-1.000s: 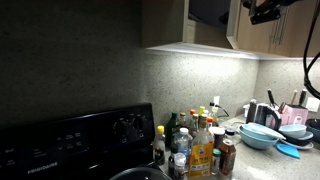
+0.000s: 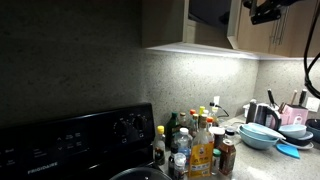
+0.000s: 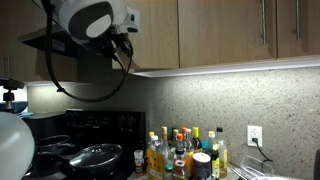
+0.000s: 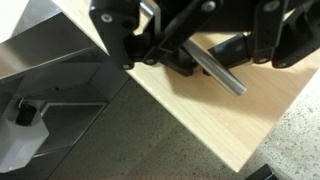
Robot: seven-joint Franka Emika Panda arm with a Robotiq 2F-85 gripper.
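Observation:
A light wood cabinet door fills much of the wrist view, with a metal bar handle running diagonally across it. My gripper is shut on this handle, its black fingers lying on both sides of the bar. In exterior view 1 the gripper is at the top right against the door, which stands open beside the cabinet's dark interior. Exterior view 2 has the arm reaching up to the cabinet front; the grip itself is hard to make out there.
Below, several bottles crowd the counter beside the black stove. A lidded pan rests on the stovetop. Blue bowls stand at the right. Another closed cabinet adjoins in exterior view 2.

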